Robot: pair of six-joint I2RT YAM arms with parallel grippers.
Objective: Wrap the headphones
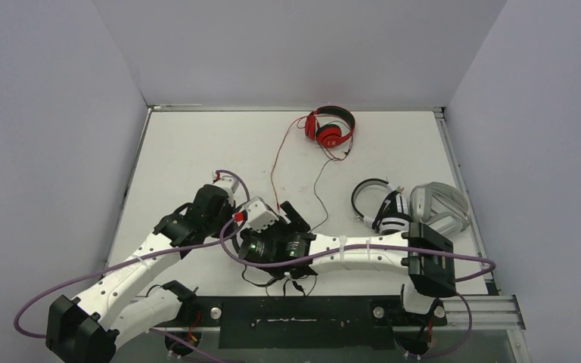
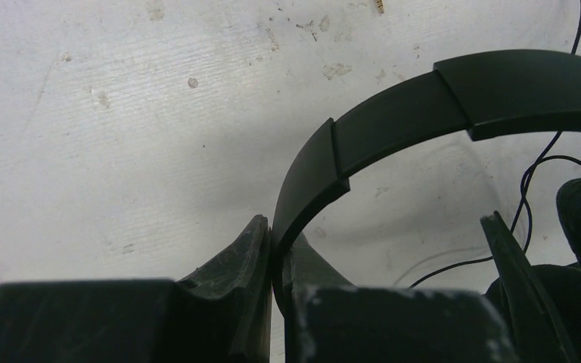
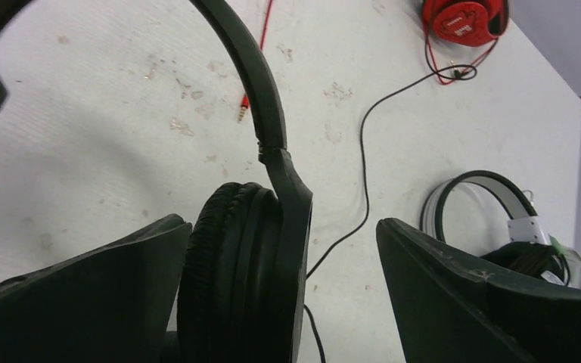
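My left gripper is shut on the headband (image 2: 397, 125) of the black headphones, which arches up and right from its fingers. In the right wrist view, a black ear cup (image 3: 231, 265) lies in the gap between the fingers of my right gripper, which stands open. The headband rises from that cup toward the upper left. A thin black cable runs on the table beyond the cup; in the left wrist view a loop of cable (image 2: 528, 189) crosses at the right. From above, the right arm hides most of these headphones.
Red headphones (image 1: 330, 136) lie at the back, their red cord (image 1: 274, 166) trailing forward. At the right sit black-and-white headphones (image 1: 392, 212) beside grey-white headphones (image 1: 439, 204). Both arms are close together; the left rear table is clear.
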